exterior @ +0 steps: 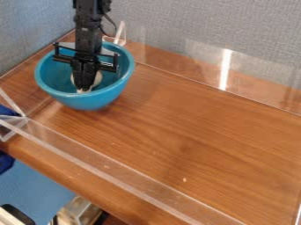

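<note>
A light blue bowl (84, 95) sits at the back left of the wooden table. The black gripper (84, 68) is down inside it, over a small pale object (77, 80) that is mostly hidden behind it. Its fingers are too obscured to tell whether anything is between them.
The wooden table (200, 141) is bare to the centre and right, with clear edging along its sides and a grey padded wall behind. A dark blue item (6, 112) is at the far left edge.
</note>
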